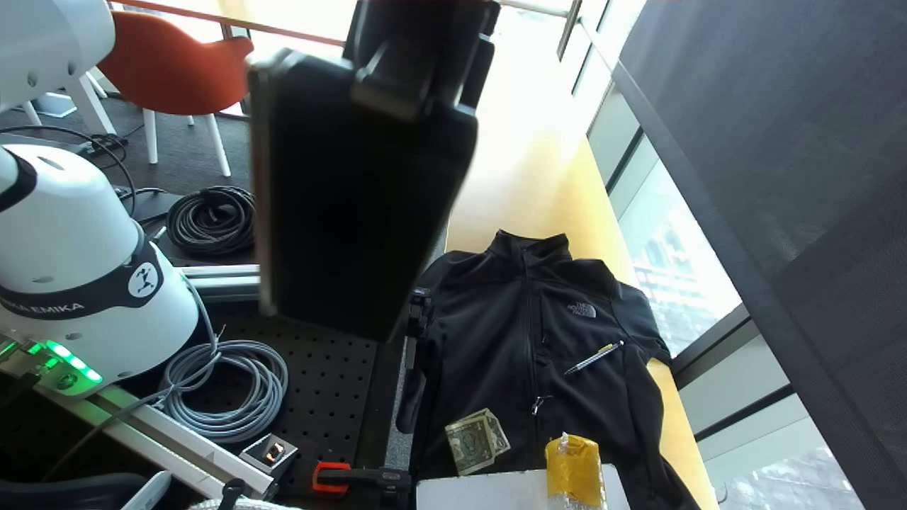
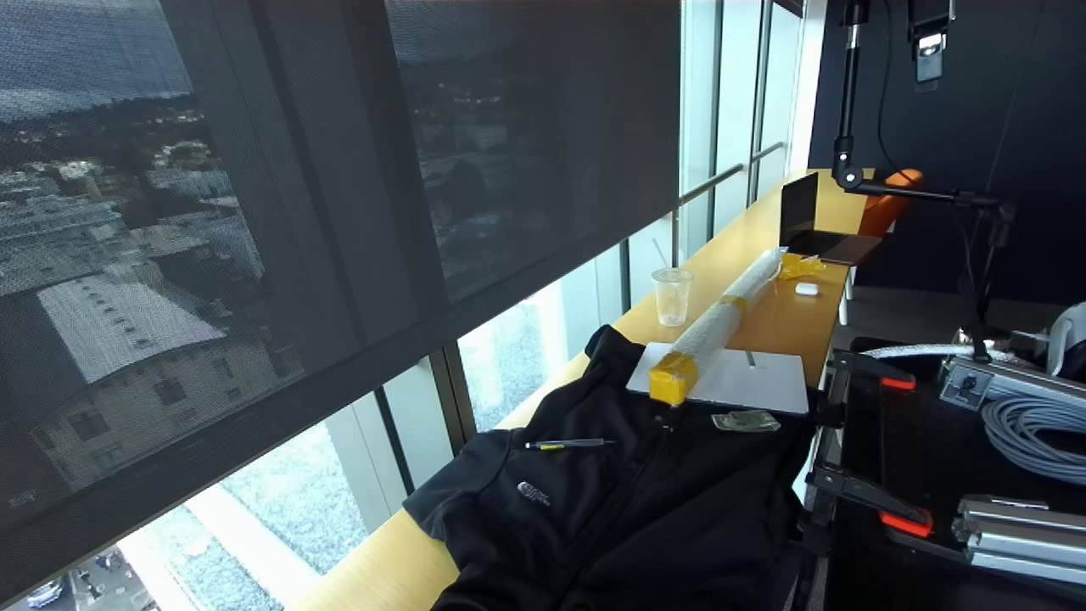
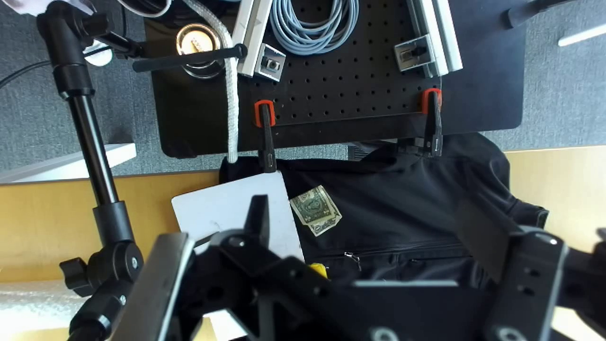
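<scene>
My gripper stands open high above the table, its two dark fingers (image 3: 259, 219) wide apart and nothing between them. A black zip jacket (image 1: 489, 340) lies spread flat on the wooden table. On it rest some folded dollar bills (image 1: 477, 442) and, across the chest, a slim pen (image 2: 570, 444). In the wrist view the bills (image 3: 316, 210) appear beyond the gap between the fingers, well below them; the pen is not visible there. Close to the camera, a large dark part of my arm (image 1: 357, 195) blocks much of exterior view 1.
A white board (image 2: 758, 378) overlaps the jacket's hem, with a long wrapped roll (image 2: 720, 321) taped in yellow lying on it. Beyond are a clear cup (image 2: 672, 297) and a laptop (image 2: 826, 243). Orange-tipped clamps (image 3: 265, 133) line the black bench edge. A camera stand (image 3: 93, 148) rises at right.
</scene>
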